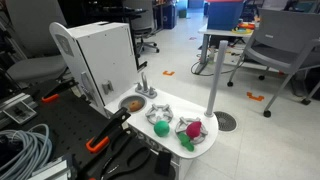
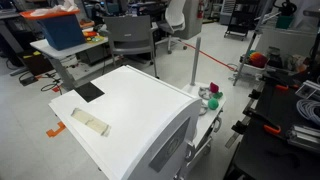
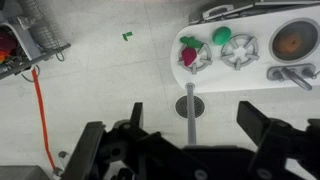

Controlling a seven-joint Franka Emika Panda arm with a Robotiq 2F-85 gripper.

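Observation:
In the wrist view my gripper is open, its two black fingers far apart with nothing between them. Floor and a pale upright post show in that gap. The white toy stove top (image 3: 255,83) lies beyond the fingertips, toward the upper right. On it are a red toy vegetable (image 3: 189,57) with a green part (image 3: 191,42) by the left burner, and a green ball (image 3: 222,36) beside the right burner (image 3: 238,52). A sink with a faucet (image 3: 291,74) holds something brownish-orange (image 3: 291,44). I cannot make out the gripper in either exterior view.
A white cabinet (image 1: 103,65) stands at the sink end of the stove top. The post (image 1: 219,75) rises at the stove top's edge. Cables (image 1: 27,150) and clamps lie on the black table (image 1: 60,125). Grey chairs stand farther back; open floor lies beyond the post.

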